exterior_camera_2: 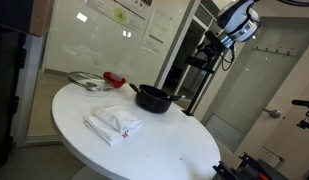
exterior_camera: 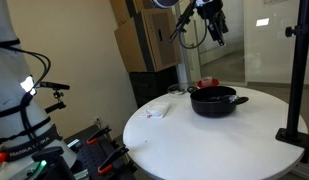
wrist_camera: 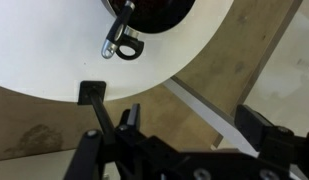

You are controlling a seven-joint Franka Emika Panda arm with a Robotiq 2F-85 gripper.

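Observation:
High above the table's far side, my gripper [exterior_camera: 222, 43] hangs open and empty, pointing down. Its two dark fingers stand wide apart in the wrist view, with floor showing between them [wrist_camera: 189, 118]. Below it on the white round table [exterior_camera: 174, 143] stands a black pot [exterior_camera: 212, 104], well apart from the gripper. A utensil with a dark and silver handle [wrist_camera: 119, 32] lies across the pot's edge beside the pot's loop handle. A folded white cloth [exterior_camera_2: 114, 122] rests on the table at some distance from the pot.
Behind the pot are a red bowl [exterior_camera_2: 114, 79] and a clear lid [exterior_camera_2: 91, 80]. A black upright post [exterior_camera: 294, 80] rises at the table's edge. Cardboard boxes [exterior_camera: 149, 43] stand behind the table. The table's front part is clear.

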